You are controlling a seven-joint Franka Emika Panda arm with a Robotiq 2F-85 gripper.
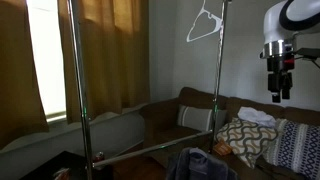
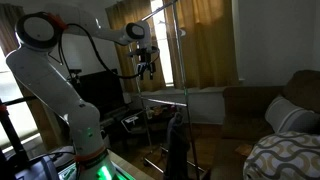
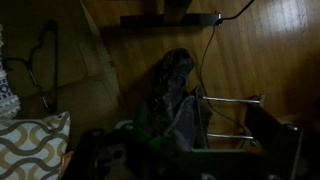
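My gripper (image 1: 279, 88) hangs high at the right in exterior view 1, fingers pointing down and open, with nothing between them. In exterior view 2 the gripper (image 2: 143, 70) is raised near the clothes rack's upper part. A white hanger (image 1: 205, 22) hangs near the top of the rack (image 1: 218, 75). Far below the gripper, a dark garment (image 1: 195, 165) shows at the bottom of exterior view 1; its lower part is cut off there. The wrist view looks down on the garment (image 3: 172, 100), which is dim and partly hidden by the gripper. A hanger's dark outline (image 3: 42, 60) appears at upper left.
A brown sofa (image 2: 235, 110) stands beside the rack, with patterned cushions (image 1: 247, 138) and a white cloth (image 1: 257, 116) on it. Yellow curtains (image 1: 110, 50) cover the window side. Rack posts rise close to the arm. Wooden floor (image 3: 130, 60) shows below.
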